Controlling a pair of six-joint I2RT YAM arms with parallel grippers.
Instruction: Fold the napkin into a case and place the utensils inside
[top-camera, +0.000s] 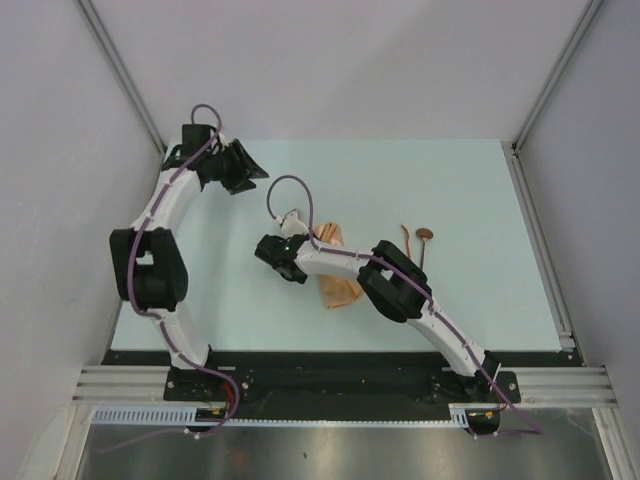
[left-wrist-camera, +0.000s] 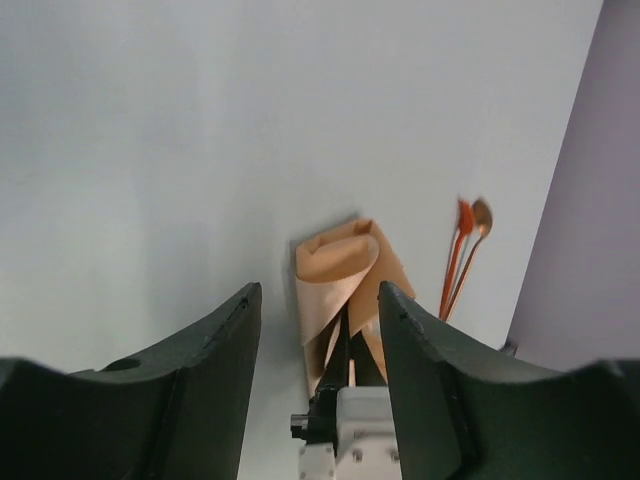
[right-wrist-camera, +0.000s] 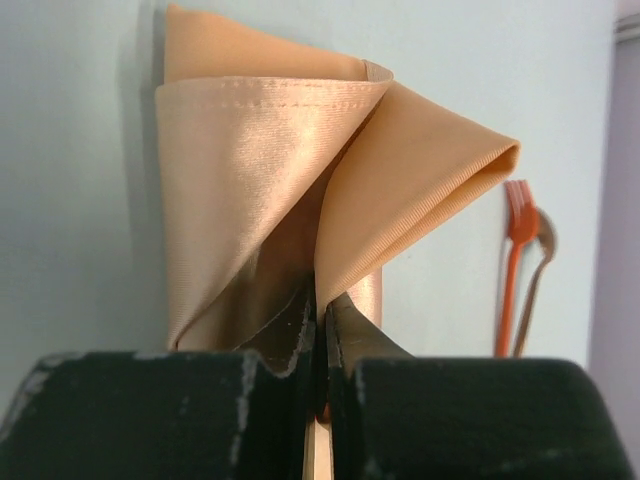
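Note:
The tan napkin (top-camera: 340, 292) lies folded near the table's middle, partly covered in the top view by my right arm. My right gripper is shut on a fold of it; in the right wrist view the napkin's upper flap (right-wrist-camera: 405, 180) stands raised and runs down between the fingertips. My left gripper (top-camera: 247, 180) hangs open and empty over the far left of the table, apart from the napkin. To the right of the napkin, a reddish fork (right-wrist-camera: 521, 222) and a brown spoon (right-wrist-camera: 546, 238) lie side by side.
Bare white table (top-camera: 470, 290) surrounds the utensils on the right. The left part of the table is also clear below my left arm (top-camera: 155, 265). The right arm (top-camera: 400, 285) crosses over the napkin from the lower right.

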